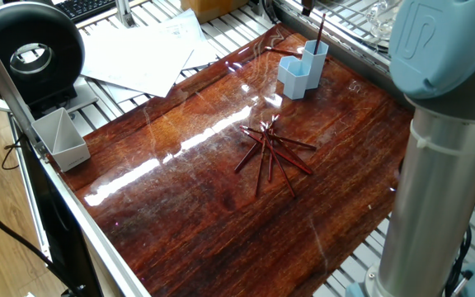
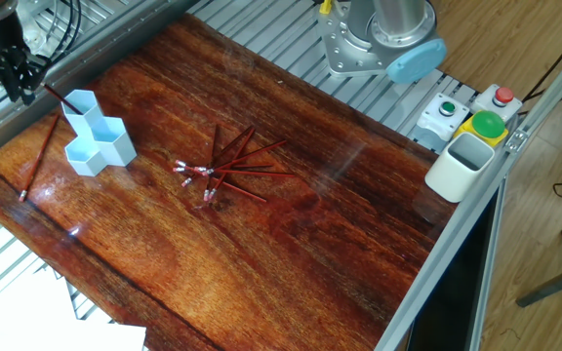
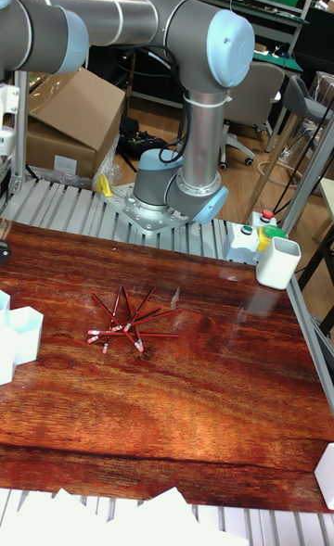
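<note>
My gripper [image 2: 22,96] hangs at the upper left of exterior view 2, beyond the table's edge and close to the holder; its dark fingers are too small to read as open or shut. The pale blue holder [image 2: 100,144] has hexagonal cups. One dark red pencil [image 2: 60,97] leans in its far cup, the upper end towards my gripper. Another pencil [image 2: 39,161] lies flat on the wood beside the holder. Several red pencils [image 2: 227,166] are fanned in a crossing heap at mid-table, their pale ends bunched together.
A white cup-like container [image 2: 454,174] stands at the board's edge near the emergency button [image 2: 502,96]. Another white box [image 1: 62,142] sits at the left edge in exterior view 1. Paper sheets [image 1: 143,62] lie off the board. Much of the brown board [image 1: 180,198] is bare.
</note>
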